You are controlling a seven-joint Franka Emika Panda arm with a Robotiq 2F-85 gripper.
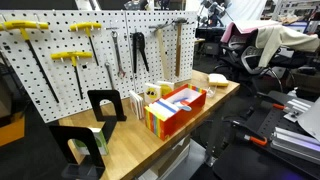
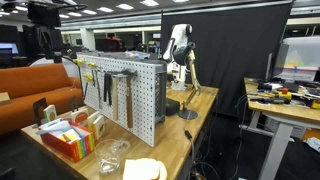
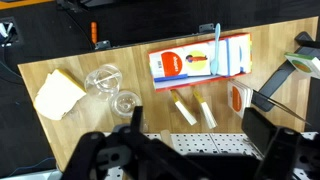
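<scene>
In the wrist view my gripper stands open over the wooden bench, its dark fingers wide apart with only bare wood and small items far below. Under it lies a red box (image 3: 202,62) with a white inside; a pale blue spoon (image 3: 216,42) lies across its edge. Exterior view 1 shows the same box (image 1: 175,118) on the bench with the spoon (image 1: 184,105) in it. Two small white-and-yellow pieces (image 3: 184,112) sit beside the box. At the left of the wrist view are two clear glasses (image 3: 103,79) and stacked yellowish sponges or bread (image 3: 62,97).
A white pegboard (image 1: 70,75) with hanging hammers and clamps rises along the bench's back. Black bookend-like stands (image 1: 82,148) stand at its near end. Wood between the glasses and the box is bare.
</scene>
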